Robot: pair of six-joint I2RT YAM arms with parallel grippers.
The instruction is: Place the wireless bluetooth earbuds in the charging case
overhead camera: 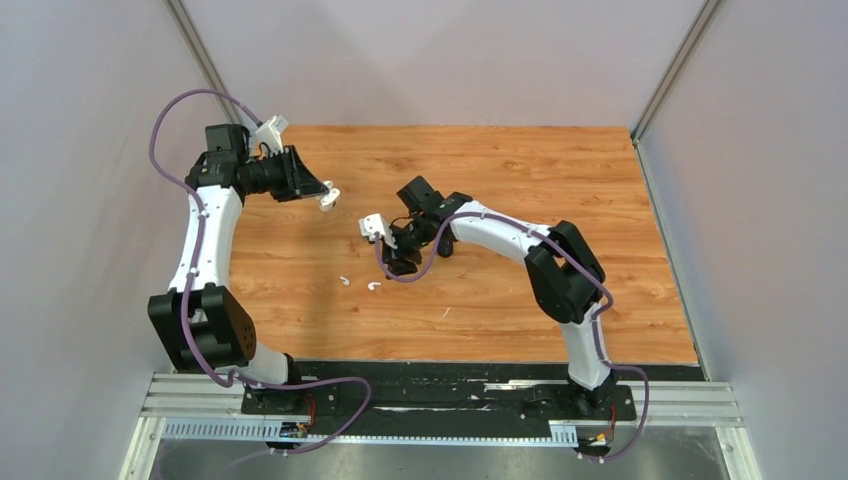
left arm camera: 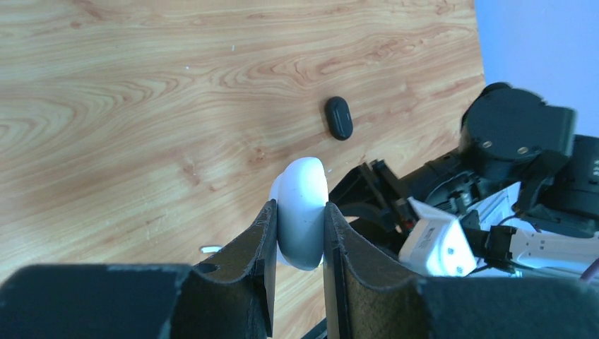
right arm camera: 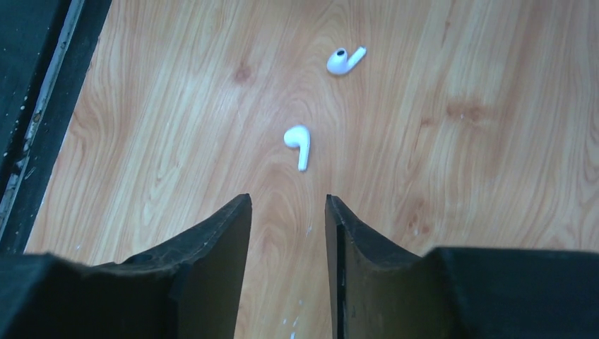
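My left gripper is shut on the white charging case (left arm camera: 301, 205), held above the table's left part in the top view (overhead camera: 330, 198). Two white earbuds lie apart on the wood: one (right arm camera: 298, 141) centred ahead of my right gripper's fingers in the right wrist view, the other (right arm camera: 339, 62) farther off. In the top view they show as small white bits (overhead camera: 344, 281). My right gripper hangs over the table to their upper right, fingers apart with nothing between them.
A small black object (left arm camera: 338, 117) lies on the table, partly behind the right arm in the top view. The table's right and back areas (overhead camera: 530, 160) are clear. A dark rail runs along the front edge.
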